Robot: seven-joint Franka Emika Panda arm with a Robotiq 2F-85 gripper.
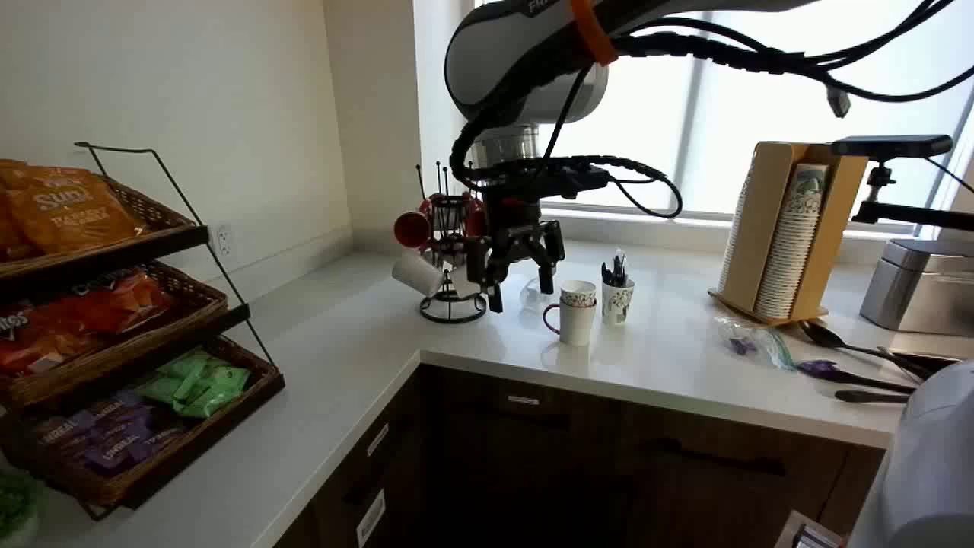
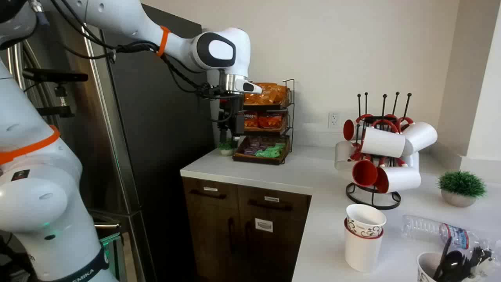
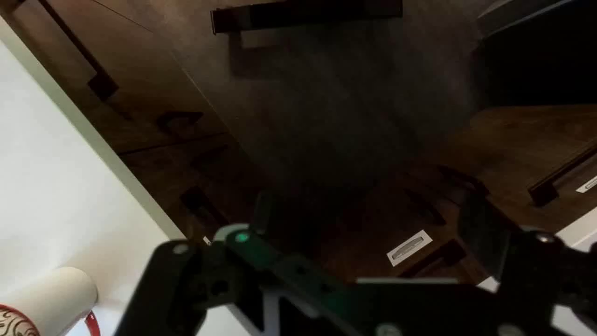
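My gripper (image 1: 521,291) hangs in the air pointing down, its two fingers spread wide with nothing between them. In the wrist view the open gripper is over the dark floor and cabinet fronts, beyond the counter edge. A white mug (image 2: 360,252) with a red rim stands on the counter, a patterned paper cup (image 2: 364,221) nested in its top. The same mug (image 3: 61,297) shows at the lower left of the wrist view, clear of the fingers. White mugs with red insides hang on a black rack (image 2: 374,203) near the counter's corner.
A tiered snack rack (image 1: 196,236) stands on the left counter. Near the mug are a cup of black cutlery (image 1: 616,301) and a clear bottle (image 2: 453,235) on its side. A cup dispenser (image 1: 776,233) and loose utensils (image 1: 854,373) lie farther right. The left counter's front stretch is bare.
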